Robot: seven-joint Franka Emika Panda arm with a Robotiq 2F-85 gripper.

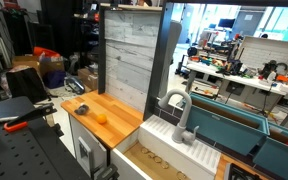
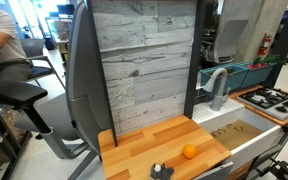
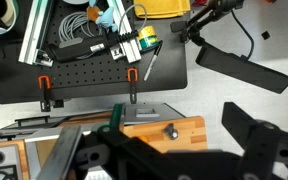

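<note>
In the wrist view, my gripper shows as two dark finger assemblies, well apart, over the wooden counter edge. Nothing is visible between them except the counter and a small metallic knob-like item below. On the wooden counter sits a small orange round object; exterior view 2 also shows this orange object near the counter's front. A small silver-and-dark item stands farther left on the wood. I cannot make out the gripper clearly in either exterior view.
Beside the counter, a grey faucet rises next to a white-walled basin. A pale plank panel backs the counter. In the wrist view, a black surface holds cables, a yellow tape measure and tools.
</note>
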